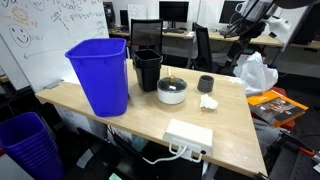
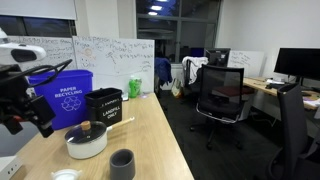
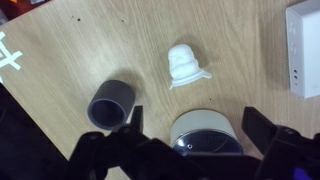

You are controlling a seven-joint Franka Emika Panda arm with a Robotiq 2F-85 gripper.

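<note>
My gripper is open above the table, with nothing between its fingers. Below it in the wrist view lie a dark grey cup [image 3: 110, 104], a small white moulded item [image 3: 186, 66] and a lidded pot [image 3: 205, 124], which is partly hidden by the gripper. In exterior view 1 the white pot [image 1: 172, 95] stands left of the grey cup [image 1: 205, 82], and the white item [image 1: 208, 102] lies in front of the cup. The arm [image 1: 262, 22] reaches in from the upper right, well above the tabletop.
A tall blue recycling bin [image 1: 98, 78] and a black landfill bin [image 1: 148, 70] stand at the left of the table. A white box with a cable [image 1: 188, 136] lies at the near edge. The table's right front [image 1: 232, 128] is clear.
</note>
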